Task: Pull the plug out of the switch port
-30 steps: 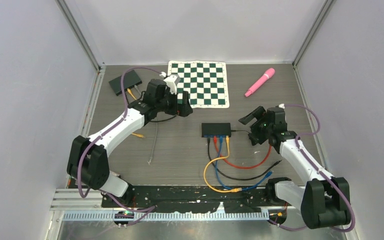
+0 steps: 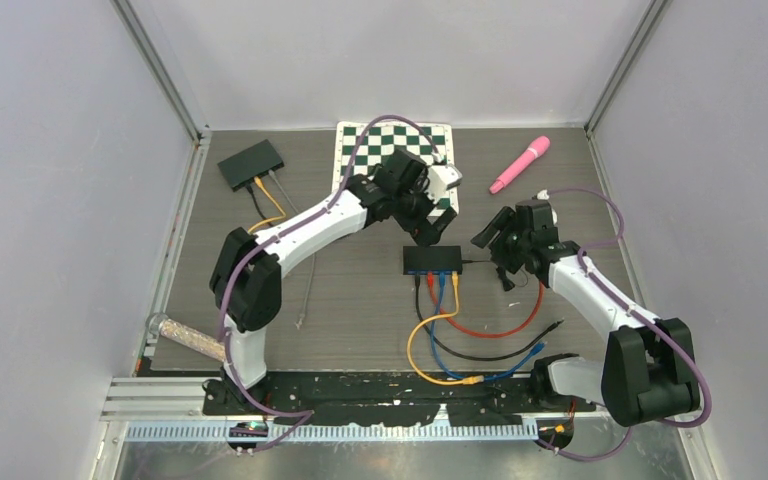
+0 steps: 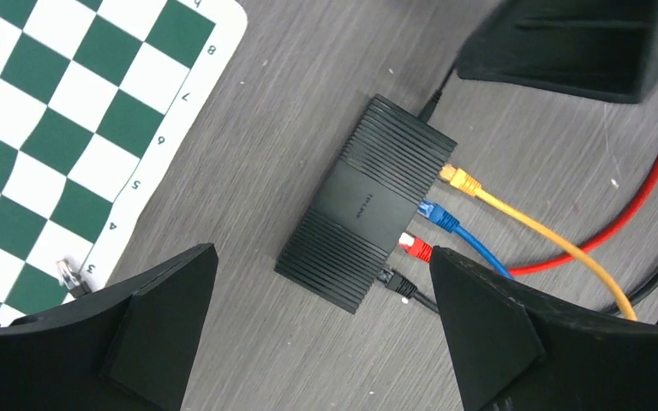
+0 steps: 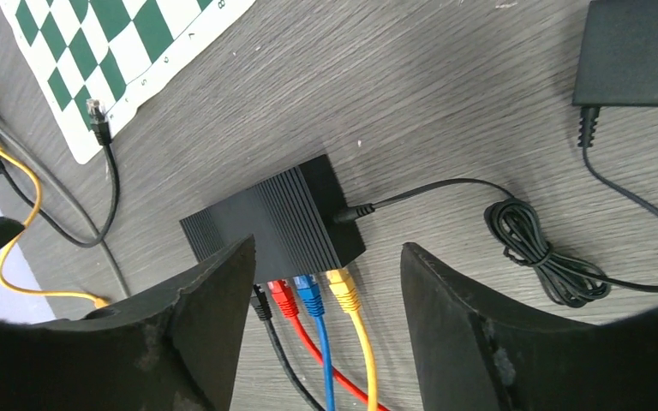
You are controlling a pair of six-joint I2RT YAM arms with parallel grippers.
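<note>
The black switch [image 2: 432, 258] lies mid-table with black, red, blue and yellow plugs along its near side and a thin black lead [image 4: 355, 211] in its right end. My left gripper hangs open just above and behind the switch, its fingers wide apart, with the switch and plugs between them in the left wrist view. My right gripper is right of the switch, fingers apart and holding nothing, the switch's right end and plugs showing between them.
A checkered mat [image 2: 360, 150] lies behind, a pink microphone [image 2: 520, 163] at back right, a second black box [image 2: 251, 164] with cables at back left. A power adapter [image 4: 632, 53] and coiled lead [image 4: 531, 248] lie right of the switch.
My left arm has swung right and over toward the switch, from beside the mat's left part. My right gripper has shifted slightly left and toward the back. The switch and cables look unmoved.
</note>
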